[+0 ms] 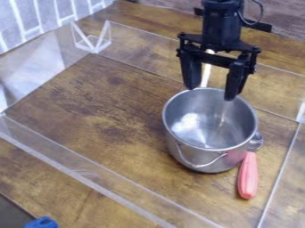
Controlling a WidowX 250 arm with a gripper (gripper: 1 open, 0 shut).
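My black gripper (pixel 213 78) hangs above the back part of a steel pot (pixel 191 147), its two fingers apart with nothing seen between them. The pot stands upright on the wooden surface, its inside empty as far as visible. A pink elongated object (pixel 248 175) lies just right of the pot, toward the front. A light stick-like thing behind the gripper is partly hidden.
The left and middle of the wooden board (pixel 89 125) are clear. Clear plastic walls border the area, with a clear plastic V-shaped piece (pixel 93 40) at the back left. A blue object (pixel 39 222) sits at the bottom-left corner.
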